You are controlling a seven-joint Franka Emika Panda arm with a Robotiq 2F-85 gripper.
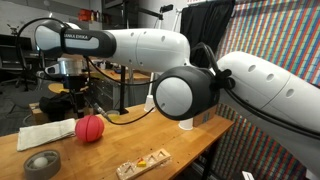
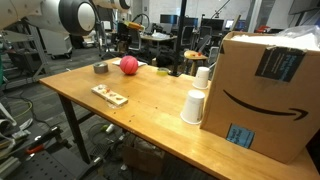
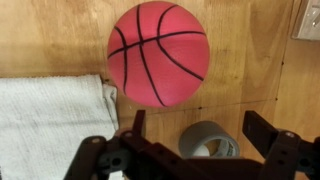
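Observation:
A red ball with black basketball lines (image 3: pixel 158 55) rests on the wooden table, and in exterior view 1 the same ball (image 1: pixel 89 128) is in front of the gripper's side of the table. My gripper is open, its two dark fingers wide apart at the bottom of the wrist view. It hangs above the table with nothing visible between its fingers. A grey tape roll (image 3: pixel 208 140) lies below it, partly hidden by the gripper body. Left of the ball is a folded white cloth (image 3: pixel 55 125).
A wooden block with small parts (image 2: pixel 110 95) lies near the table's front edge. White cups (image 2: pixel 192 106) and a large cardboard box (image 2: pixel 260 95) occupy the other end. Bare tabletop (image 2: pixel 150 110) lies between.

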